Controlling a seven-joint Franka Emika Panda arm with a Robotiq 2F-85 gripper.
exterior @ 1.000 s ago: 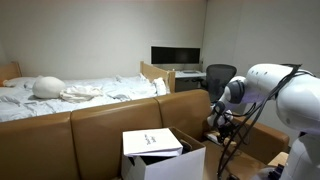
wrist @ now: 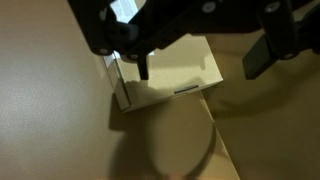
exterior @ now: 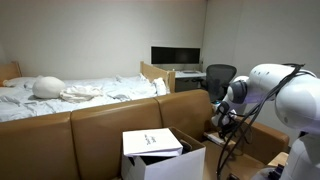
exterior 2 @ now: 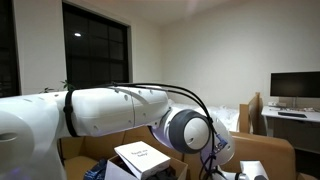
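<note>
In the wrist view my gripper stands open, its two dark fingers wide apart. Beneath it a pale, flat-faced box or book [wrist: 175, 82] lies on the brown couch seat, its near edge and corner showing. One finger [wrist: 141, 66] overlaps the pale object in this view; whether they touch, I cannot tell. The other finger [wrist: 258, 58] appears over bare brown surface. From the first exterior view, the arm [exterior: 240, 92] reaches down to the right end of the couch, and cables hide much of the gripper.
An open white carton [exterior: 180, 165] with a white book [exterior: 152, 142] across its top stands at the front of the couch. The brown couch back [exterior: 100, 135] runs behind it. Farther back are a bed [exterior: 95, 90] and a desk with a monitor [exterior: 176, 56].
</note>
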